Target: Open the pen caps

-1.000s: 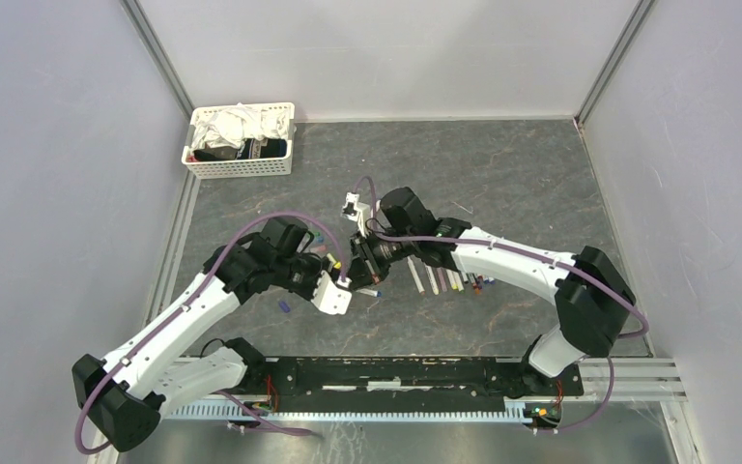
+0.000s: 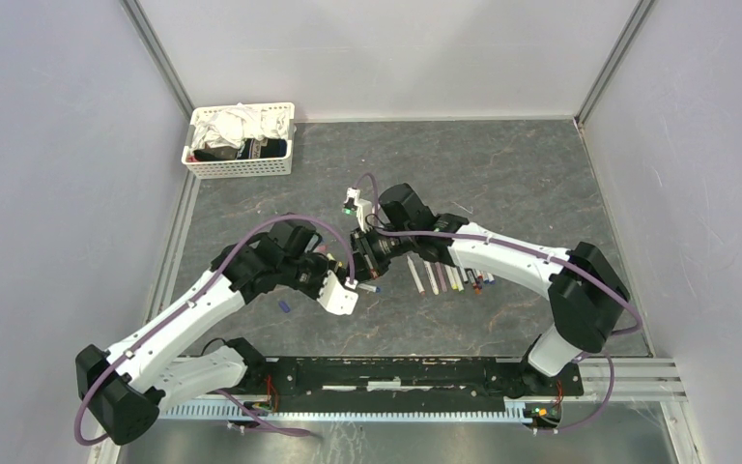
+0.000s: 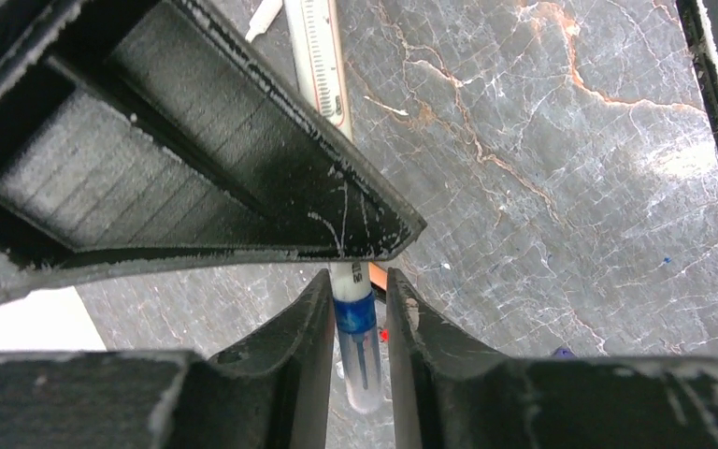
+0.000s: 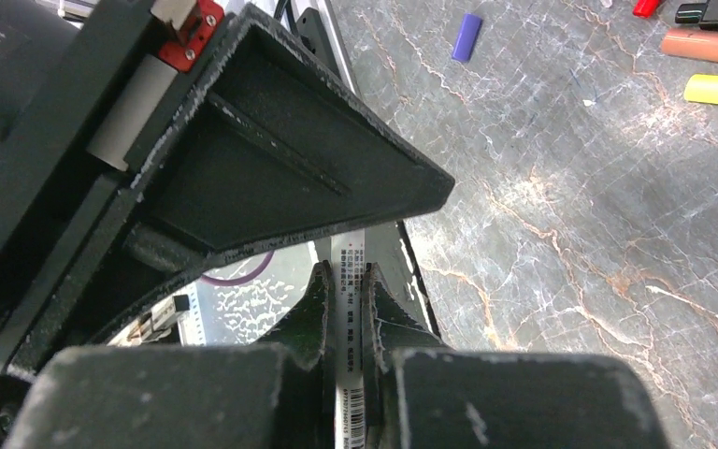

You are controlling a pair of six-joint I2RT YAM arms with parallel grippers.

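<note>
In the left wrist view a white pen with printing on it runs behind a black finger of the other gripper. Its end, with a blue band and a pale translucent tip, lies between the fingers of my left gripper. Those fingers stand open, with a narrow gap showing beside the pen. My right gripper is shut on the pen's printed barrel in the right wrist view. From above, the two grippers meet tip to tip and hide the held pen. A loose blue cap rests on the table.
Several pens lie in a row under the right arm. A white pen with a blue end lies close to the grippers. A white basket with cloth stands at the back left. The table's back middle is clear.
My left gripper has shifted slightly to the right, closer against the right gripper. The right arm has barely moved, and the pens on the table stay in place.
</note>
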